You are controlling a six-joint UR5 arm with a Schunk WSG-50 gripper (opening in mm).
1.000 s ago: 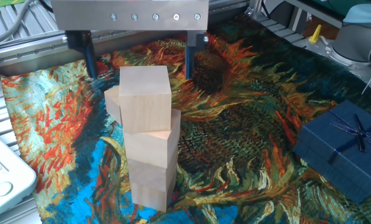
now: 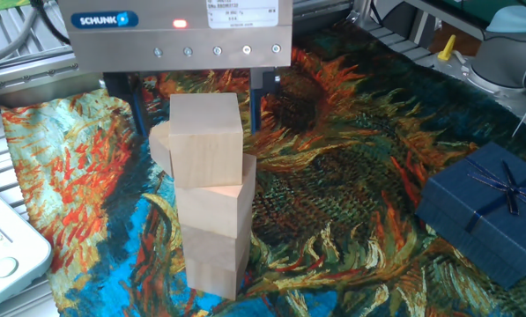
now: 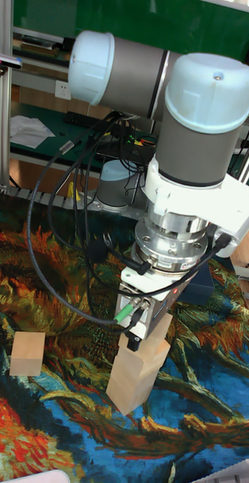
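Observation:
A stack of several pale wooden blocks [image 2: 205, 160] rises from the patterned cloth, its blocks turned slightly against one another. My gripper [image 2: 198, 129] is open, its fingers [image 2: 256, 110] hanging to the left and right of the top block in exterior view 2. Visible gaps separate them from its sides; whether they stand level with it in depth is unclear. Part of another wooden piece [image 2: 159, 148] peeks out behind the stack. In exterior view 3, the gripper is over the stack [image 3: 137, 374] and partly hides its top, while a single block [image 3: 27, 354] stands apart on the cloth.
A dark blue ribboned box [image 2: 487, 211] sits at the right, and a white device [image 2: 11, 238] at the left edge. Black cables [image 3: 37, 266] loop beside the arm. Between stack and box, the cloth [image 2: 342, 202] is clear.
The gripper has come down and shifted slightly left, and its fingers have drawn somewhat closer together. The blocks and the blue box have stayed put.

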